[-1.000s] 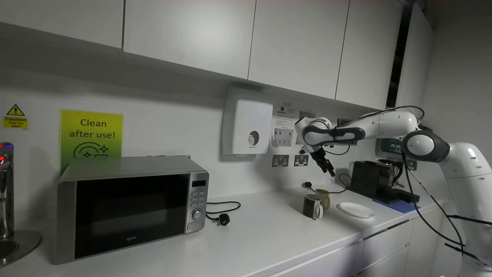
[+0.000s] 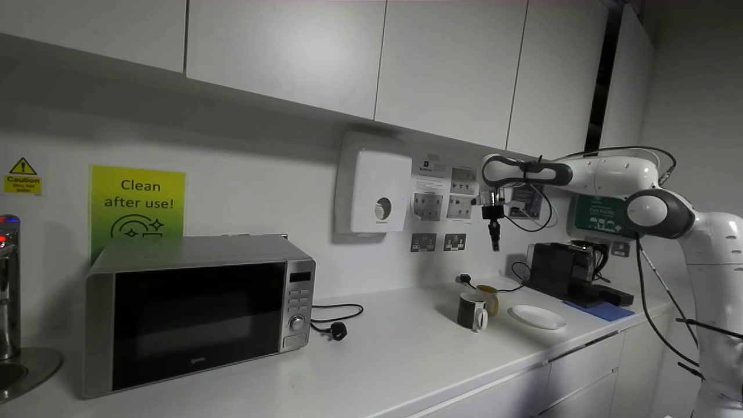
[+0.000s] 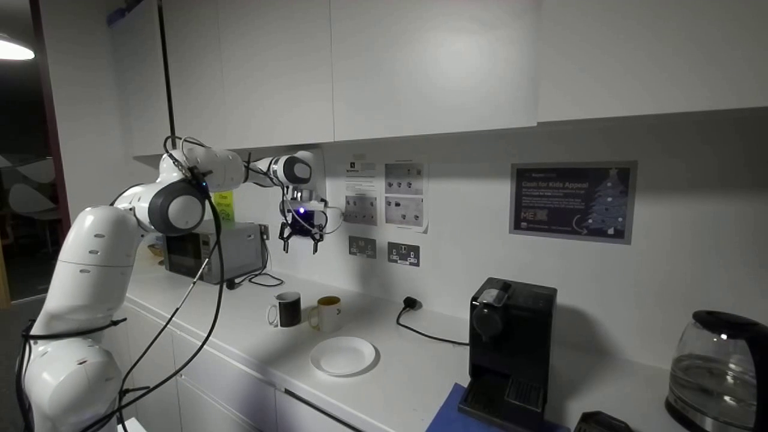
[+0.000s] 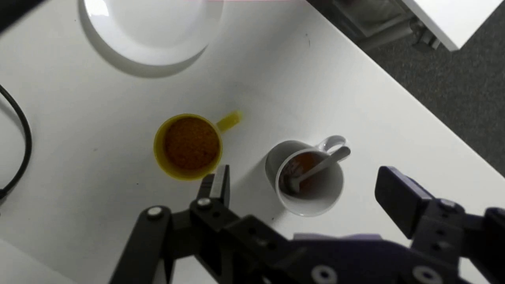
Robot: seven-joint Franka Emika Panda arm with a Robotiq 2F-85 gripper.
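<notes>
My gripper (image 3: 300,249) hangs in the air well above the counter, pointing down, open with nothing between its fingers. In the wrist view one finger (image 4: 220,187) shows near the yellow mug and the other at the right. Below stands a black-and-white mug (image 3: 289,309), upright; from above its white inside (image 4: 326,191) shows a spoon (image 4: 324,166) leaning on the rim near the handle, over something brownish. Beside it is a mug with a yellow inside (image 3: 329,314), holding a brown-orange content (image 4: 191,143). A white plate (image 3: 342,356) lies empty on the counter close by.
The microwave (image 2: 198,310) sits left along the counter, with a loose plug (image 2: 338,331). A black coffee machine (image 3: 512,345) on a blue mat (image 3: 447,410) and a glass kettle (image 3: 716,371) stand beyond the plate. Cabinets (image 2: 446,66) hang overhead. Counter between microwave and mugs is clear.
The arm has lifted and drawn back from the wall; my gripper has turned from a slant to pointing straight down. The mugs and plate have not moved.
</notes>
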